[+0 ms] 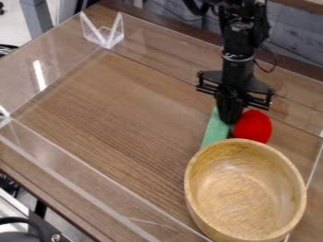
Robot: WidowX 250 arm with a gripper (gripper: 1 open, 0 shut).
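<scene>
My black gripper [229, 111] reaches down from the top of the view, its lower end at the upper end of a green bar [212, 132], which it partly covers. A red rounded object [255, 128] sits just right of the bar. Whether the fingers are shut, or what is between them, is hard to see.
A large tan bowl [246, 198] fills the lower right, close below the bar and red object. A clear plastic holder [104, 30] stands at the upper left. The left and middle of the wooden table [101, 113] are bare.
</scene>
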